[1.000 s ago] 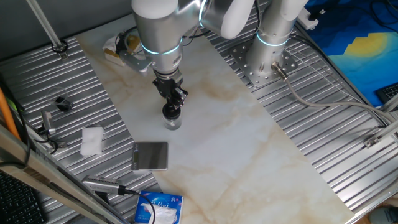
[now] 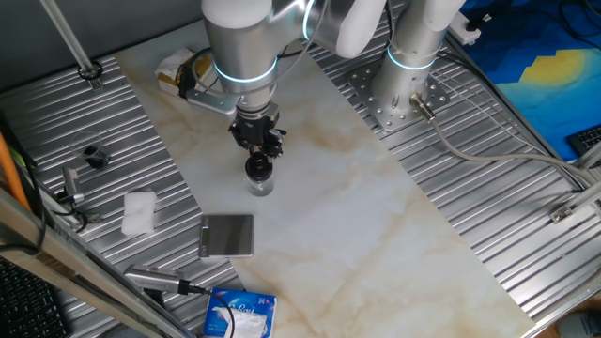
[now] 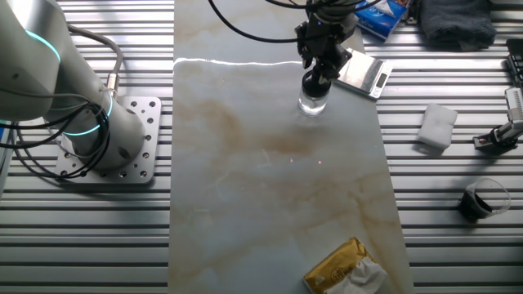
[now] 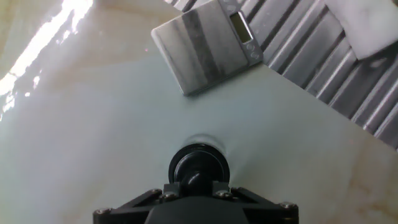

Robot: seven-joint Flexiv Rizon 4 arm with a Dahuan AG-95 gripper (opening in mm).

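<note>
A small clear jar (image 3: 311,106) stands upright on the marble-patterned board, with a black lid (image 2: 258,167) at its top. My gripper points down over it. In the wrist view, the lid's round knob sits between the two fingers, which appear to press against it from both sides, so the gripper looks shut on the lid. Most of the jar's body is hidden beneath the lid there. Whether the lid is loose on the jar cannot be told.
A silver pocket scale (image 4: 202,46) lies close to the jar. Beyond it are a white block (image 3: 438,126), a clear cup (image 3: 485,198) and a blue packet (image 2: 240,314). A gold tissue pack (image 3: 343,269) rests at the board's far end. Much of the board (image 2: 376,253) is bare.
The gripper and wrist have turned about their upright axis over the lid. The jar and the scale stand where they were.
</note>
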